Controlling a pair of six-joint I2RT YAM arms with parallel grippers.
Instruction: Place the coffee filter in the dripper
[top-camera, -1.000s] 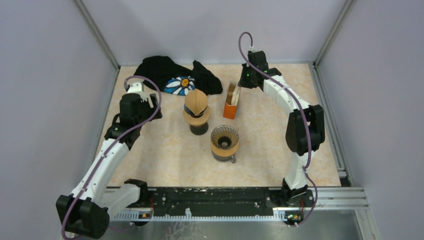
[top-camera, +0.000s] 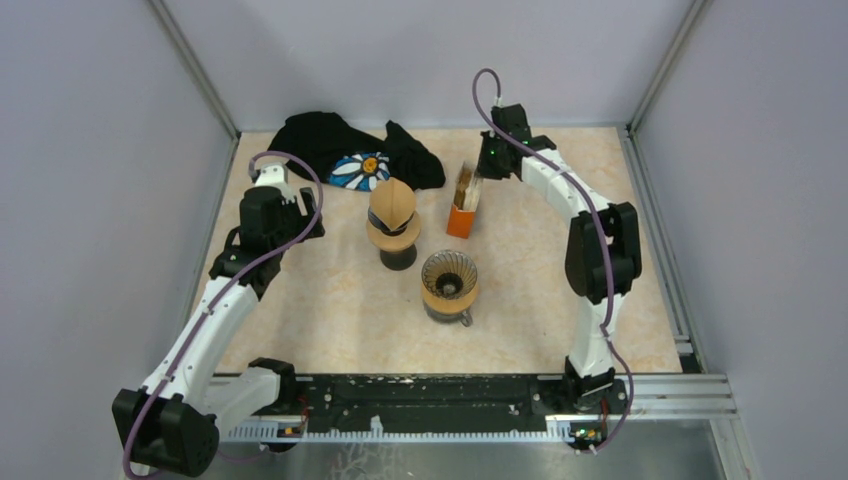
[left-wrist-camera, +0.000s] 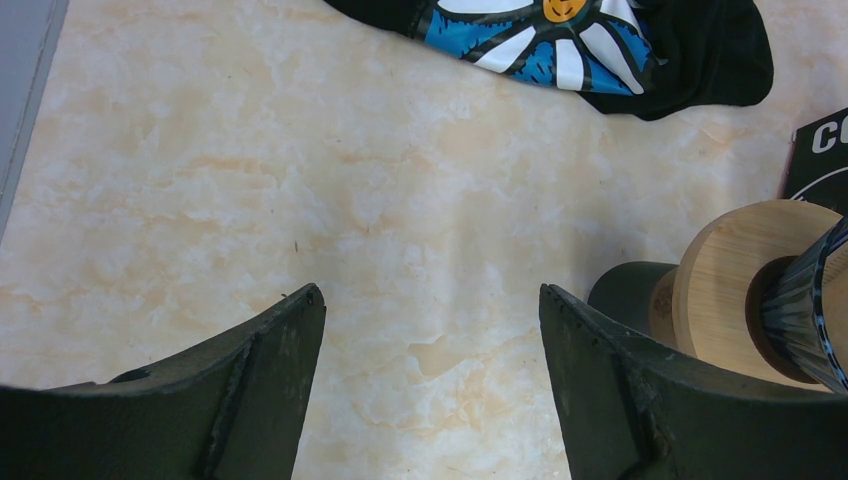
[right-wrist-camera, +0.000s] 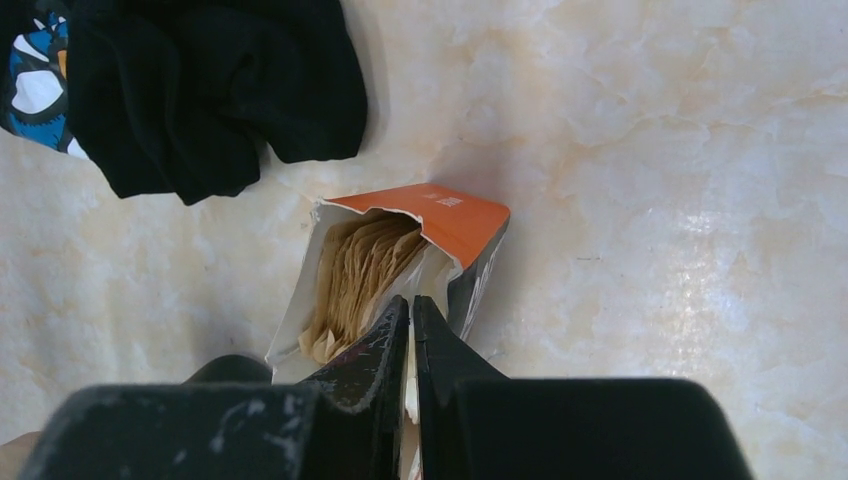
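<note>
An orange-and-white box stands upright at centre right, packed with brown paper filters. Its open top fills the middle of the right wrist view. Over the box's right side, my right gripper is shut. A pale sliver shows along its fingers, but I cannot tell whether a thin filter edge is pinched there. A ribbed clear dripper with a wooden collar sits on a glass carafe at front centre; it looks empty. Left of it, another dripper bears a brown filter. My left gripper hangs open and empty over bare table.
A black cloth with a blue-and-white flower print lies along the back left, behind the filter-bearing dripper. The table is clear at the front right and front left.
My right arm has shifted slightly left at the box, with its gripper a touch lower over the filters. The left arm, both drippers and the box have stayed put.
</note>
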